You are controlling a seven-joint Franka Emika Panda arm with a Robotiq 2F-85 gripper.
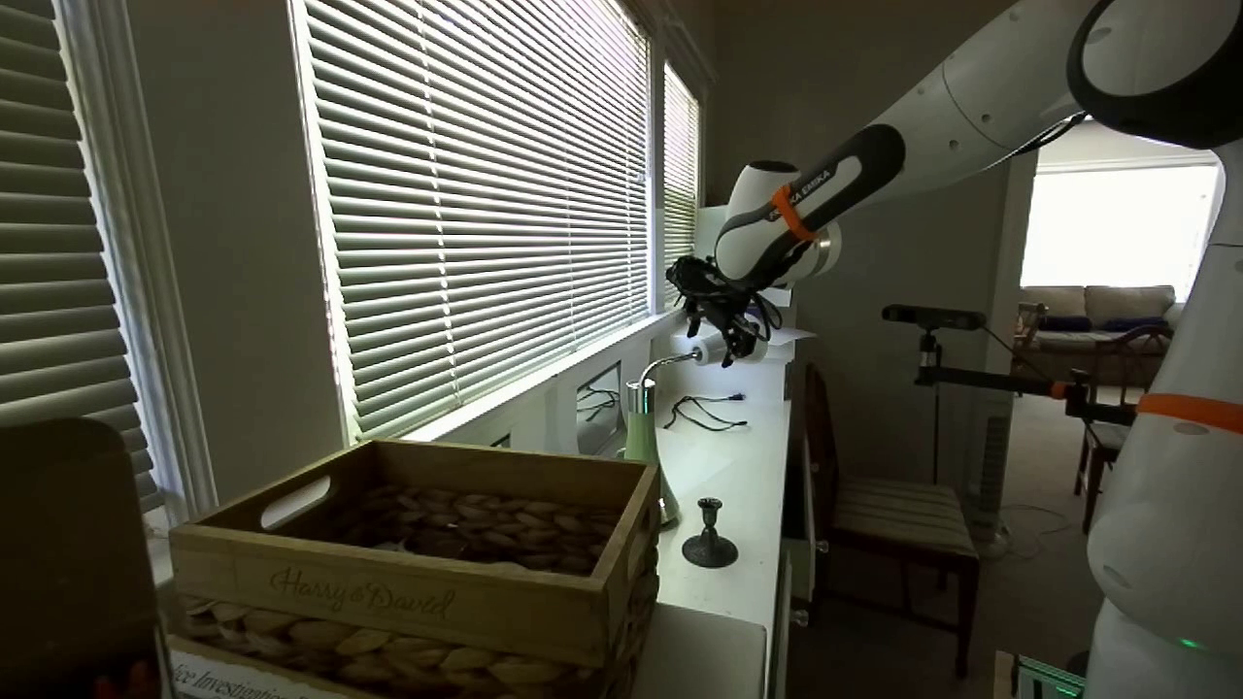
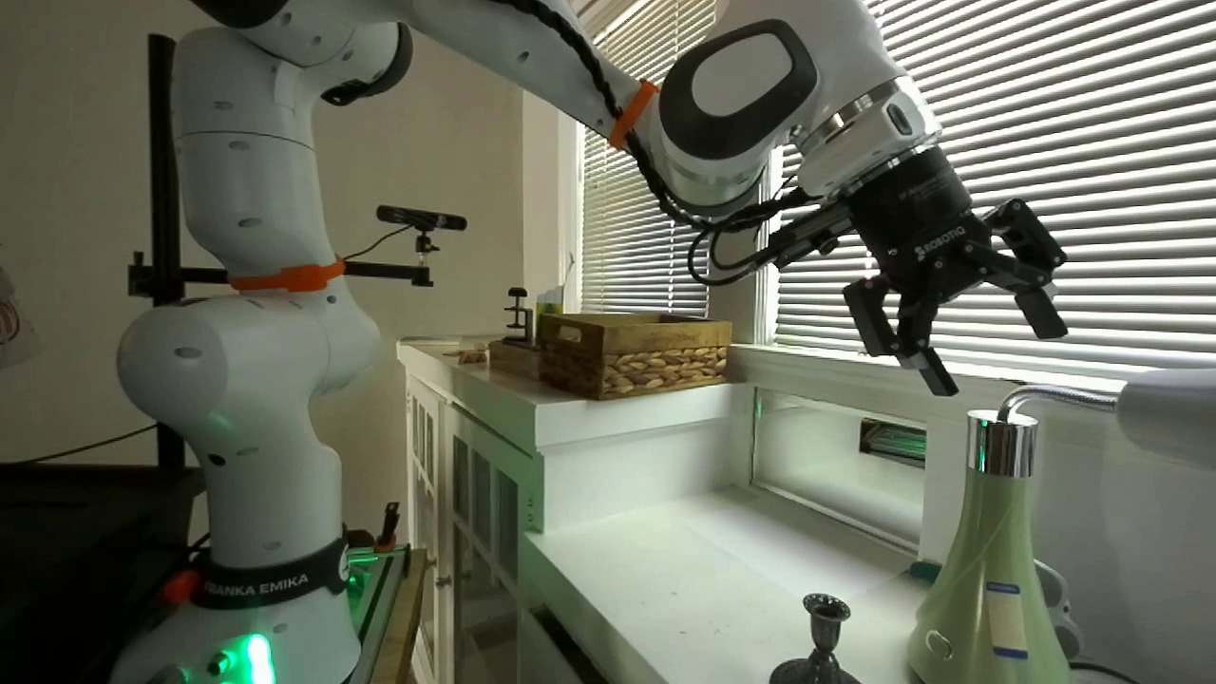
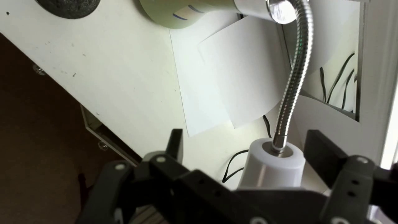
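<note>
My gripper (image 2: 994, 349) is open, its two fingers spread wide and tilted downward. In the wrist view the white lamp head (image 3: 274, 170) appears between the black fingers, nearer the right one; neither seems to touch it. The lamp has a light green body (image 2: 989, 581) and a bendable metal neck (image 3: 298, 59). Exterior view 2 puts the gripper above and to the left of the lamp head. A dark metal candle holder (image 1: 710, 538) stands upright on the white counter, near the lamp's base.
A wooden crate with woven sides (image 1: 385, 588) stands on the raised cabinet. White papers (image 3: 238, 74) and black cords (image 1: 705, 410) lie on the counter (image 2: 673, 570). Window blinds (image 1: 489, 198) line one side; a chair (image 1: 897, 513) stands beside the counter.
</note>
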